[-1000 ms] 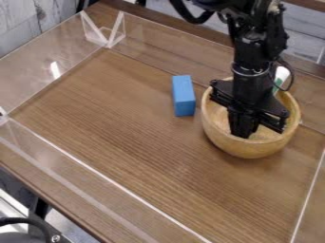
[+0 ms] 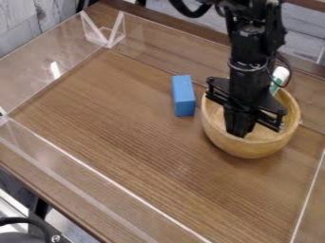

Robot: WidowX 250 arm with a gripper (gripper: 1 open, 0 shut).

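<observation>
My black gripper [image 2: 244, 119] reaches down from the top right into a light tan bowl [image 2: 254, 144] on the right side of the wooden table. Its lower end is inside the bowl, over the near part. Whether anything is between the fingers is hidden by the gripper's own body, though it appears shut. A small white and green item [image 2: 279, 74] shows at the back of the bowl, behind the arm.
A blue block [image 2: 183, 95] lies left of the bowl. A clear plastic stand [image 2: 105, 30] is at the back left. The wooden table [image 2: 114, 152] is bare across its left and front.
The gripper has shifted very slightly within the bowl; the bowl and blue block look unmoved.
</observation>
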